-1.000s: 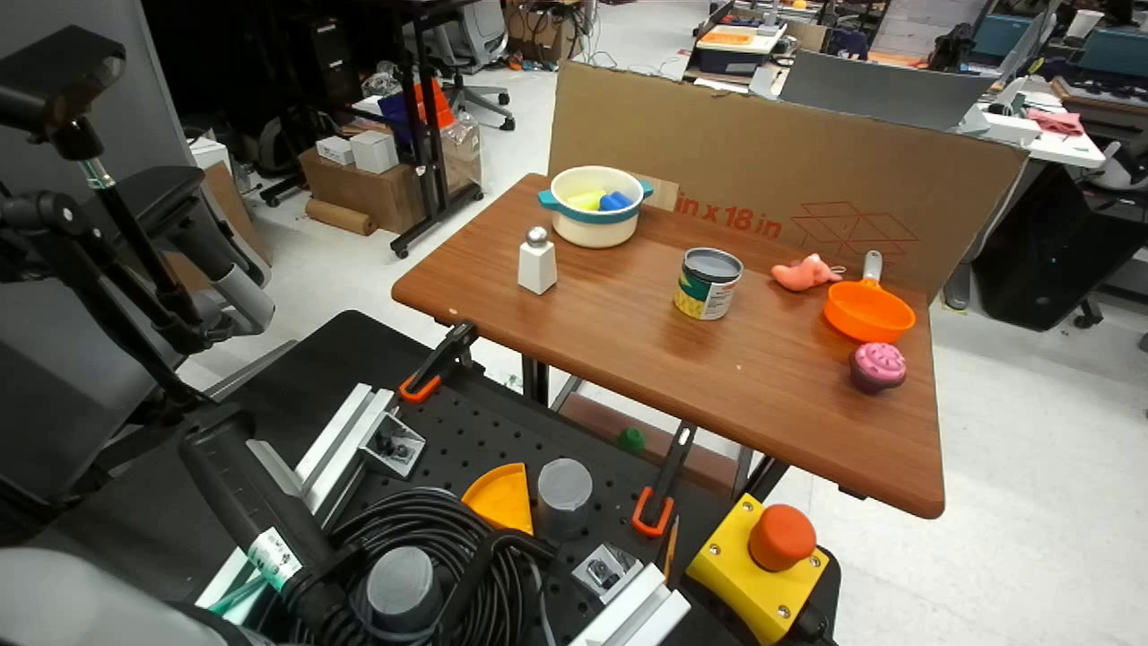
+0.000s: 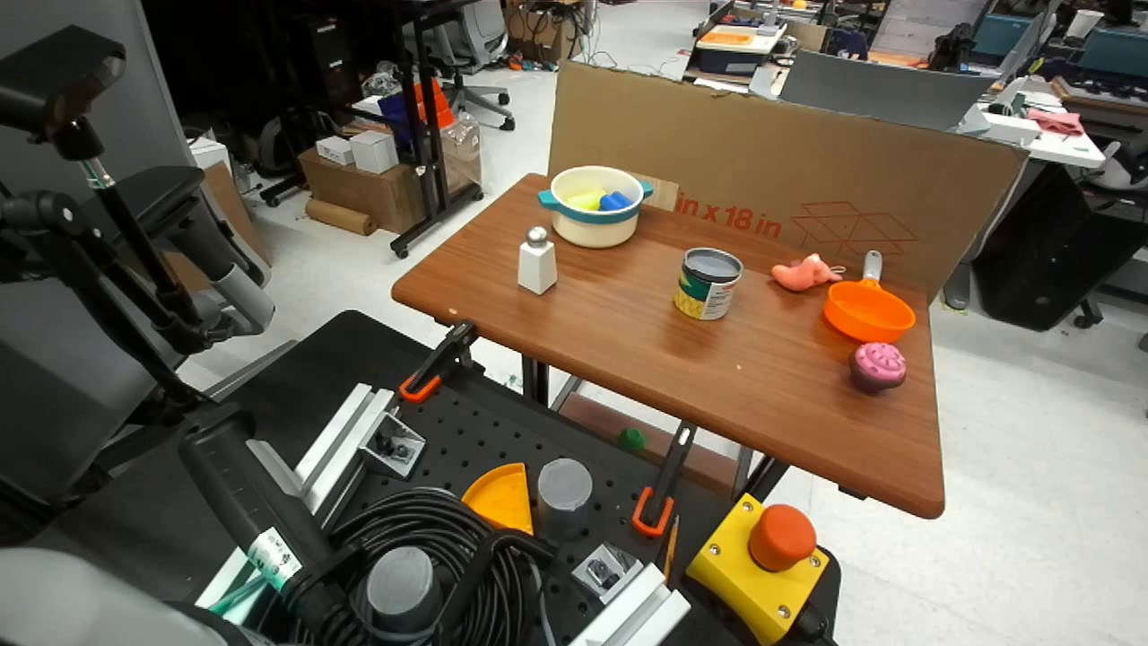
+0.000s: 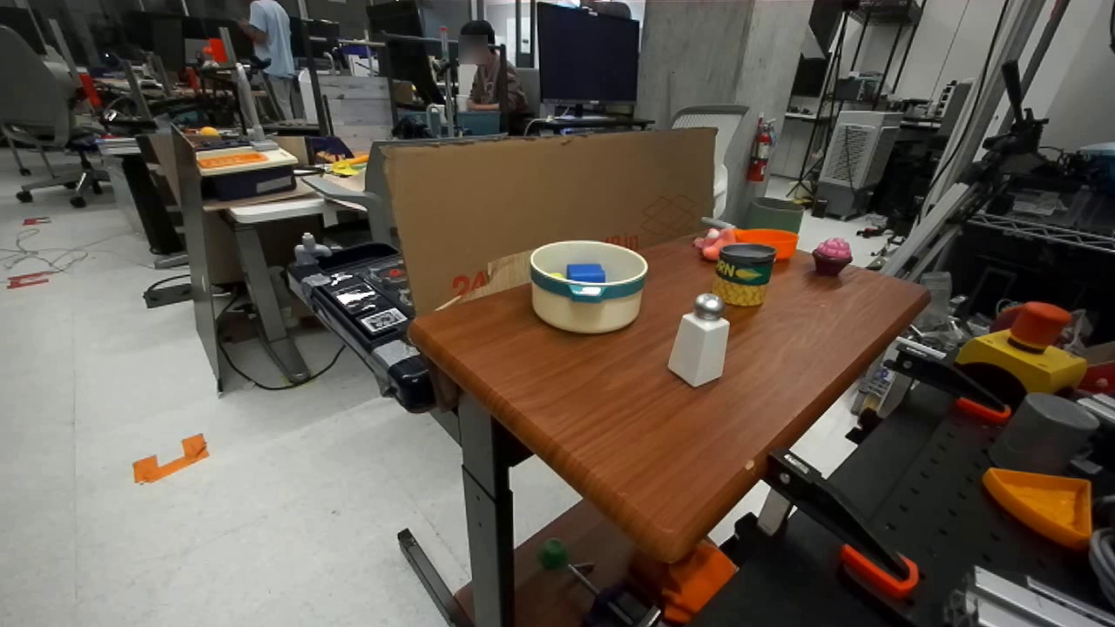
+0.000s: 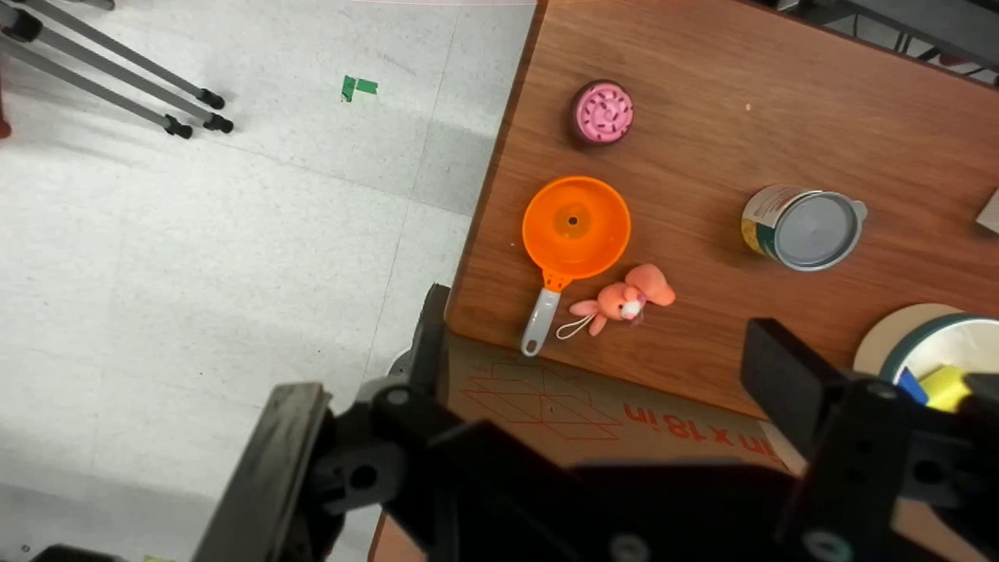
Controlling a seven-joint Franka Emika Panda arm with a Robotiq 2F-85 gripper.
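Observation:
My gripper hangs open over the far side of the table, its two fingers wide apart and nothing held between them. Beneath it in the wrist view lie an orange strainer-like pan point(image 4: 576, 228) with a grey handle and a pink plush toy point(image 4: 623, 300) beside that handle. A pink-topped cupcake point(image 4: 602, 112) sits near the table's edge. The corn can point(image 2: 707, 283) stands upright mid-table. Towards the other end are a white shaker point(image 2: 537, 263) with a metal cap and a cream pot point(image 2: 598, 228) with teal handles, holding yellow and blue pieces.
A cardboard panel point(image 2: 689, 140) stands along the table's far edge. Clamps point(image 2: 439, 364) grip the near edge beside a black pegboard bench point(image 2: 430, 463), which carries cables and a yellow box with a red button point(image 2: 763, 560). Bare wood point(image 2: 635, 334) stretches along the table's front.

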